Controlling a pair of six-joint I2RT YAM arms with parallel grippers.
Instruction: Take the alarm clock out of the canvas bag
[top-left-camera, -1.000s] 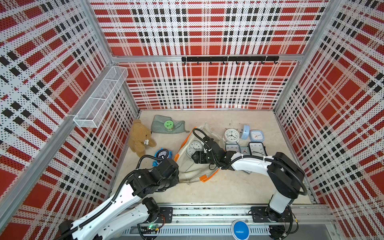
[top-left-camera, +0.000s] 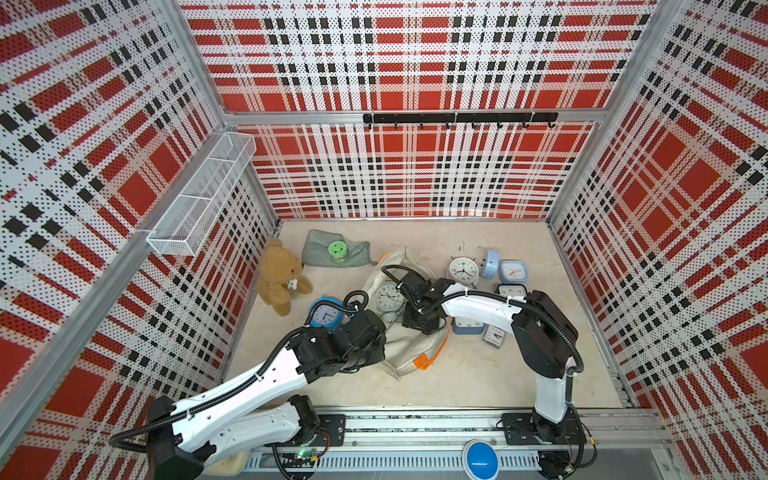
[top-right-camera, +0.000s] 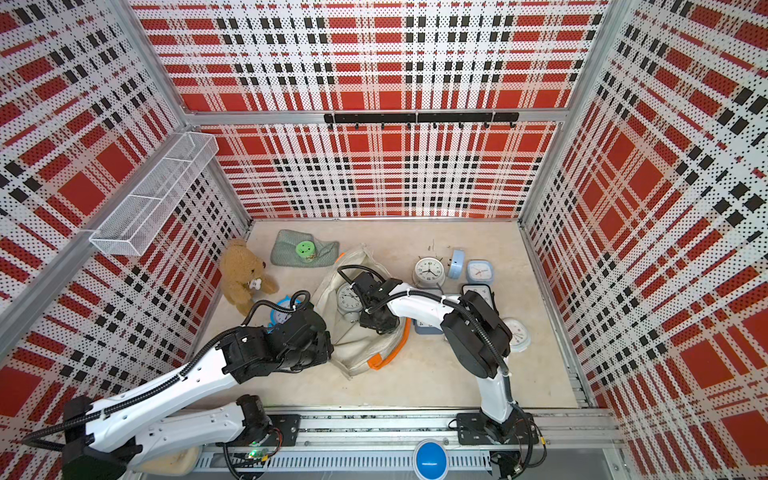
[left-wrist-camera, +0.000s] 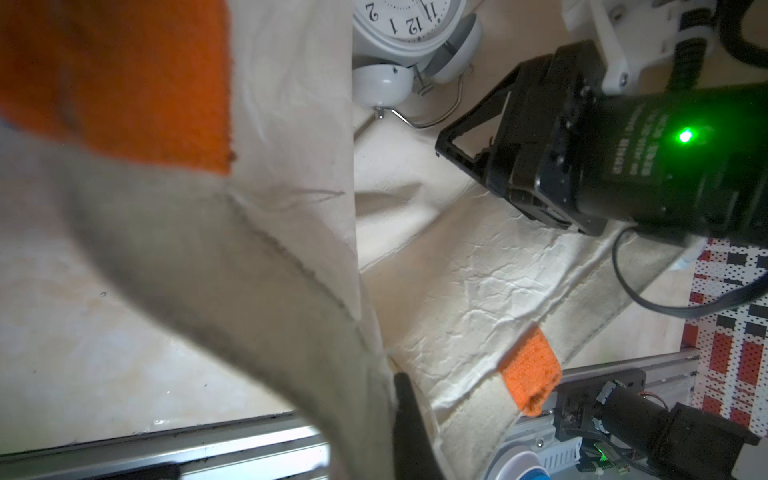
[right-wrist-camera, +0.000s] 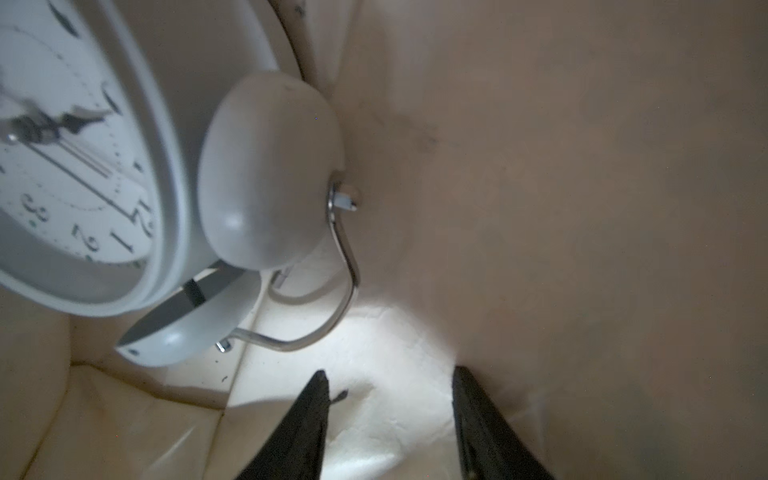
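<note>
The white twin-bell alarm clock (top-left-camera: 389, 297) lies face up on the pale canvas bag (top-left-camera: 405, 352), with its bells towards the front. In the right wrist view the clock's bells (right-wrist-camera: 268, 172) and wire handle stand just beyond my right gripper; its fingers are apart with only bag cloth behind the gap. My left gripper is shut at the bag's front-left edge, and a raised fold of canvas (left-wrist-camera: 264, 320) runs into it. That fold hides most of its fingers and part of the clock.
A blue clock (top-left-camera: 325, 314) and a teddy bear (top-left-camera: 280, 276) are at left, a grey-green cloth (top-left-camera: 320, 248) behind. Several clocks, including a white one (top-left-camera: 463, 270), crowd the right side. Free table lies in front.
The left arm has moved right and back, the bag's front edge shifting with it. The right gripper drew back rightwards from the clock.
</note>
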